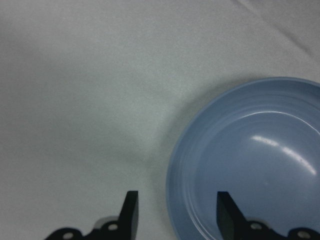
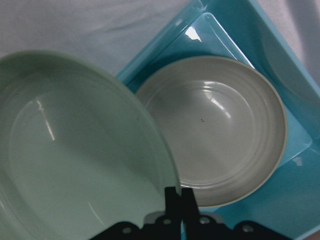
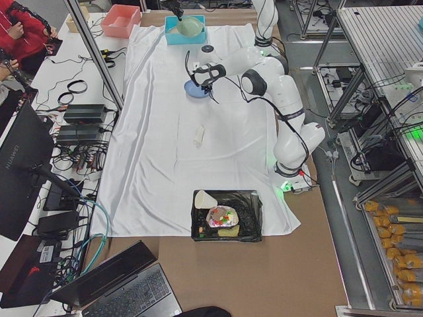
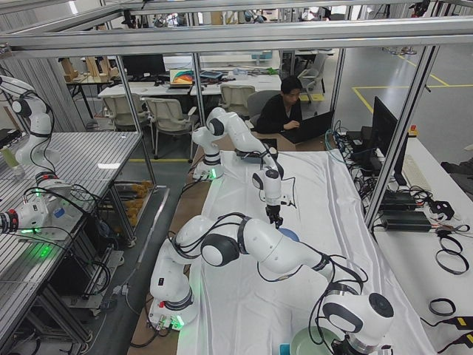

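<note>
A light green plate (image 2: 75, 150) hangs from my right gripper, which is shut on its rim, above a blue bin (image 2: 295, 200); in the camera left view it is at the top. Inside the bin lies a grey plate (image 2: 210, 125). A blue plate (image 1: 260, 165) lies on the white cloth; my left gripper stands open over its edge, one finger above the plate and the other over the cloth. In the camera left view that plate (image 3: 197, 92) is partly hidden under the left arm.
A black bin (image 3: 250, 218) with assorted waste sits at the near end of the cloth, and a small pale item (image 3: 199, 135) lies mid-cloth. A pink bin (image 3: 121, 20) stands on the side table. Much of the cloth is clear.
</note>
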